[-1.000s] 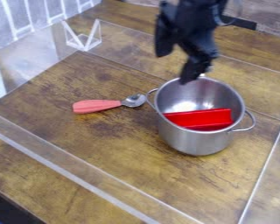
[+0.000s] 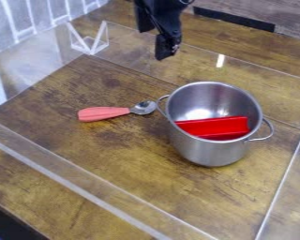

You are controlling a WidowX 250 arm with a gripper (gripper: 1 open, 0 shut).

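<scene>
A steel pot (image 2: 210, 150) with two handles stands on the right of the wooden table, a red rectangular object (image 2: 213, 126) lying inside it. Left of the pot lies a spoon with a red handle (image 2: 105, 113), its metal bowl pointing right. My dark gripper (image 2: 163, 42) hangs at the top of the view, above and behind the spoon and pot, apart from both. It is open, and I see nothing held in it.
A white wire-like stand (image 2: 89, 42) sits at the back left near a white railing. Clear panels or edges border the table's sides. The front left of the wood is clear.
My gripper has moved up and back, away from above the pot, toward the top edge of the view. The pot, red object and spoon have stayed put.
</scene>
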